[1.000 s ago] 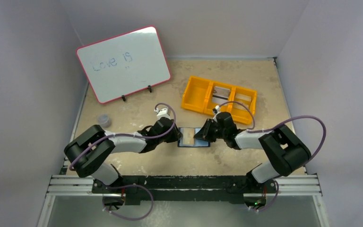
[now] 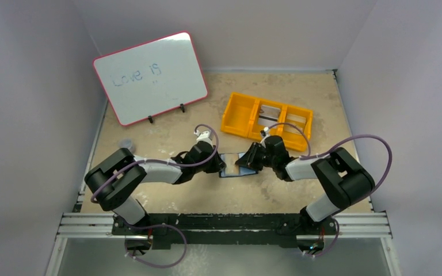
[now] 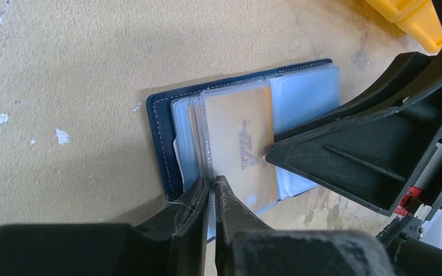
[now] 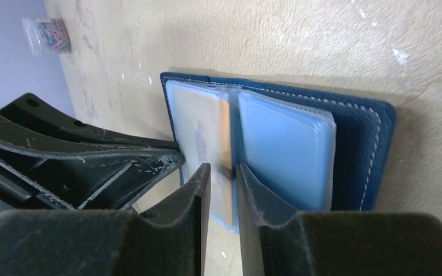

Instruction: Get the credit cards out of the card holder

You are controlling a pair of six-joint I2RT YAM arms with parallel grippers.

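The dark blue card holder [image 3: 161,132] lies open on the table, with clear sleeves holding a beige card [image 3: 236,126] and light blue ones [image 4: 282,144]. My left gripper is at the left edge of the sleeves, fingertips close together with a slight gap; whether a sleeve edge sits between them is unclear. My right gripper is over the middle of the holder at the beige card's edge, its fingers apart with nothing clearly held between them.
A yellow three-compartment box [image 2: 239,115] stands behind the holder. A whiteboard [image 2: 149,77] stands at back left, and a small round container [image 2: 126,144] at the left. The front table is clear.
The holder has shifted slightly right and toward the back since the earlier top view, my left gripper has shifted right, and my right gripper slightly toward the back. The left arm has moved more than the right.
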